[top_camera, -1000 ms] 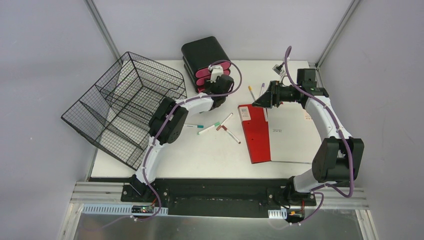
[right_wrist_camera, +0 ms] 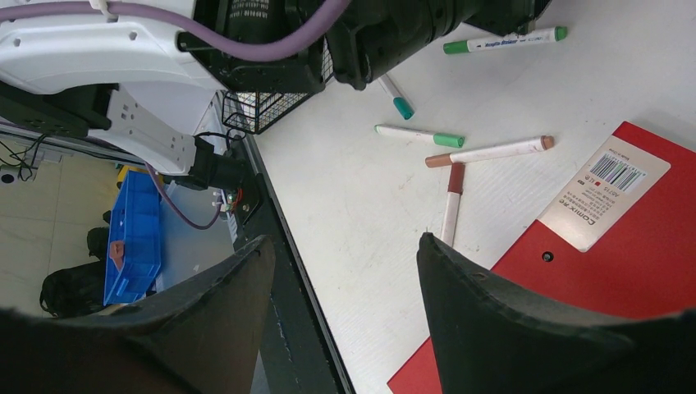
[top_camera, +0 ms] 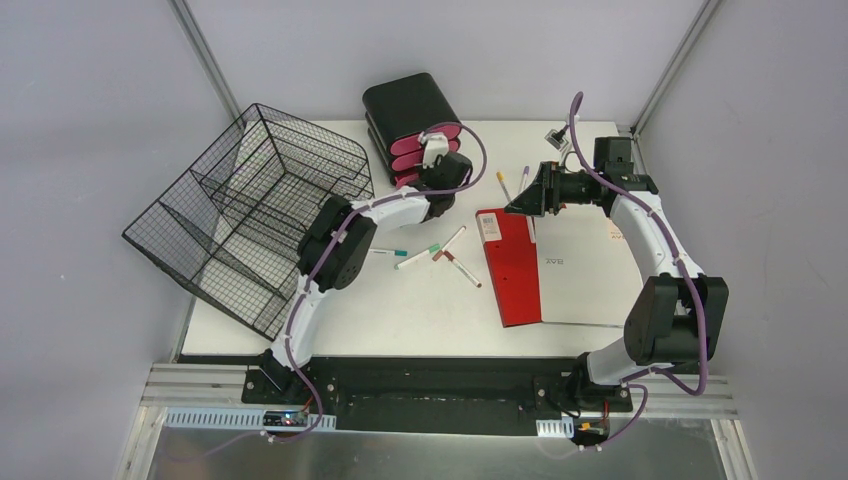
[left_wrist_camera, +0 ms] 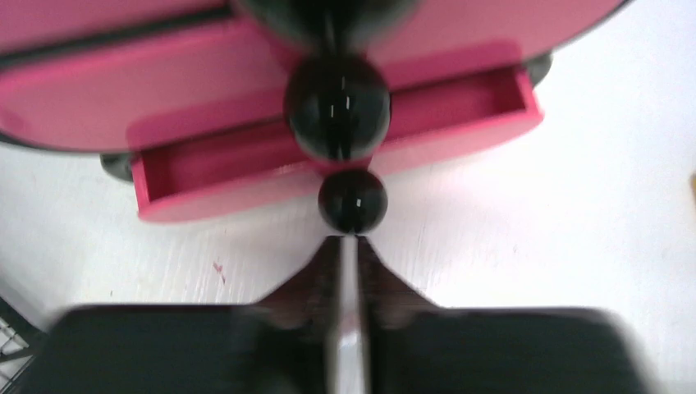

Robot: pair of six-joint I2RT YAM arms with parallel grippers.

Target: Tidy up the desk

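Note:
A black organizer [top_camera: 408, 100] with pink drawers stands at the back. In the left wrist view its lowest drawer [left_wrist_camera: 455, 144] is slightly out, its round black knob [left_wrist_camera: 353, 199] just beyond my left gripper, whose blurred fingers stand close with a narrow gap; a grip cannot be made out. My right gripper is open above the desk, near a red folder [right_wrist_camera: 607, 254]. Several markers [right_wrist_camera: 501, 152] lie loose in the middle, more pens [top_camera: 501, 180] farther right.
A large wire basket [top_camera: 160, 215] takes up the desk's left. A white folder [top_camera: 590, 280] lies at the right, beside the red one. The front middle of the desk [top_camera: 410, 325] is clear.
My left gripper has shifted very slightly toward the front of the desk. The right arm is unchanged.

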